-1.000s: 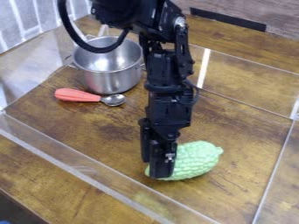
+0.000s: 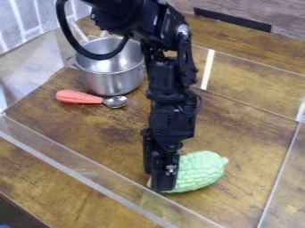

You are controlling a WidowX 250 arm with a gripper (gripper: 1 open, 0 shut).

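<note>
A light green, bumpy toy vegetable (image 2: 197, 174) lies on the wooden surface at lower right. My black gripper (image 2: 160, 174) is down at its left end, fingers low near the surface and partly over the toy. The dark fingers hide that end, so how far they close around it is hard to see.
A steel pot (image 2: 110, 71) stands at upper left behind the arm. A spoon with an orange handle (image 2: 78, 97) lies in front of it. Clear plastic edges border the wooden area (image 2: 251, 125), whose right side is bare.
My gripper has shifted very slightly at the toy's left end; the toy is in almost the same place. The pot and spoon have not moved.
</note>
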